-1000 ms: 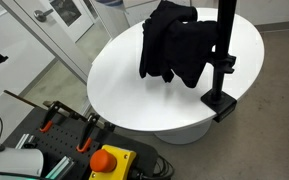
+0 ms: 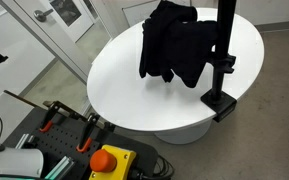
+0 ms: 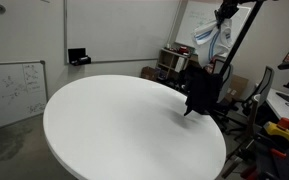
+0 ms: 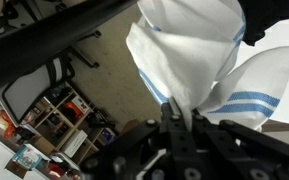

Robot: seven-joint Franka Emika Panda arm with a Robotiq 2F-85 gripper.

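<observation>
In the wrist view my gripper is shut on a white cloth with blue stripes (image 4: 172, 62), bunched between the dark fingers. Loose folds spread outward from the pinch. The same white cloth (image 3: 216, 42) hangs high at the right in exterior view 2, clear of the tabletop. Exterior view 1 shows neither the gripper nor this cloth.
A black cloth (image 2: 174, 45) drapes at the far side of the round white table (image 2: 119, 85), beside a black upright post (image 2: 223, 60). Most of the tabletop is bare. A red emergency button (image 2: 103, 160) sits at the near side.
</observation>
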